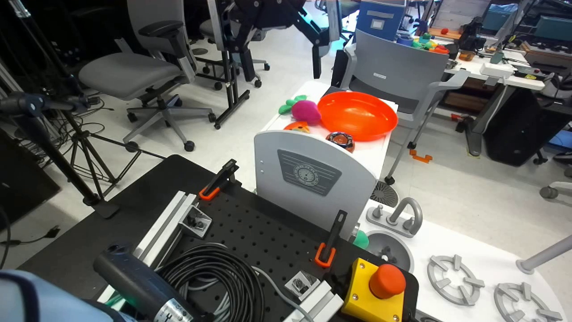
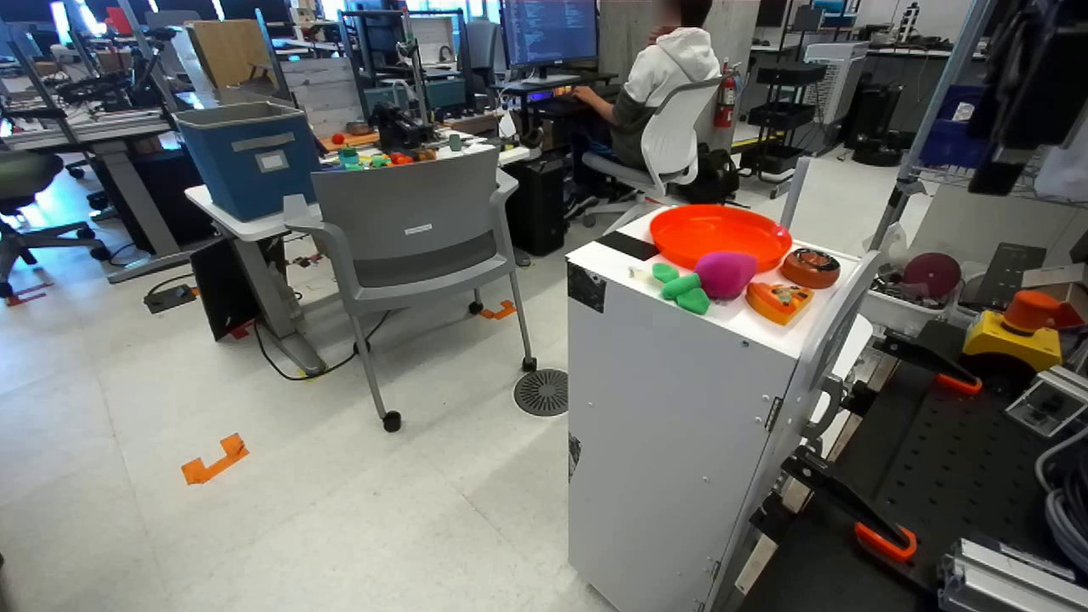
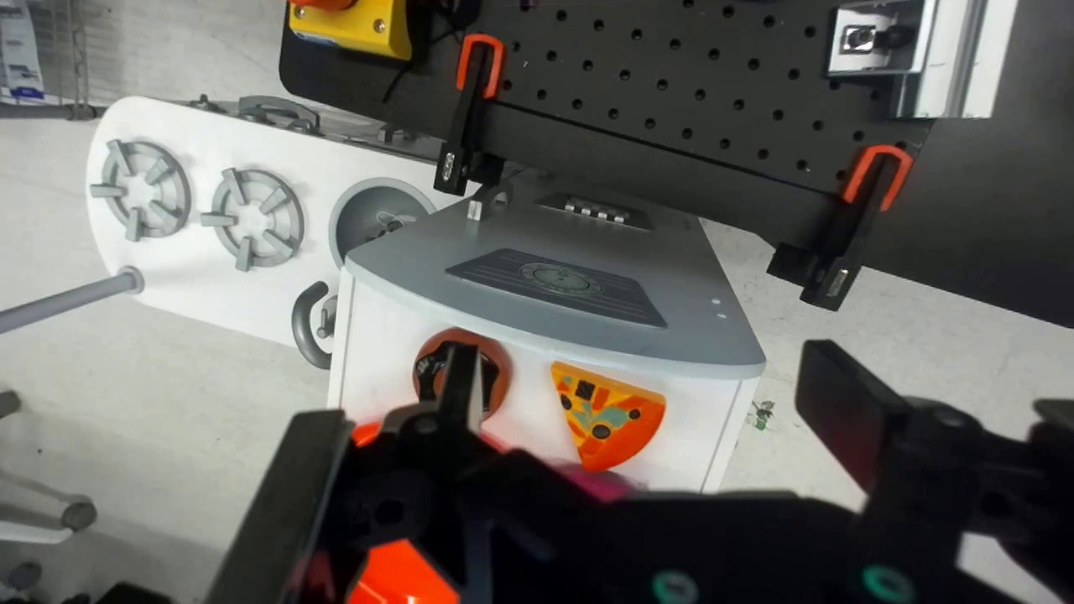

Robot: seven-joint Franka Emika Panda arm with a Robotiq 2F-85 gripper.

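High above the white cabinet top (image 1: 271,126), my gripper (image 1: 283,64) hangs open and empty, its black fingers (image 1: 317,61) wide apart. On that top rest a large orange-red bowl (image 1: 358,115), a magenta toy with green leaves (image 1: 306,112), an orange pizza-slice toy (image 3: 608,413) and a round brown-orange toy (image 3: 496,354) with a dark centre. The magenta toy lies beside the bowl, between it and the slice in exterior view 2. In the wrist view, my gripper's black parts cover much of the bowl and magenta toy.
A grey upright panel (image 1: 311,171) borders the cabinet top. Near it are a black perforated table (image 1: 252,225) with clamps, coiled cables (image 1: 214,276), a yellow box with a red button (image 1: 375,292), and a toy sink (image 1: 384,249). A grey chair (image 2: 413,224) stands behind the cabinet.
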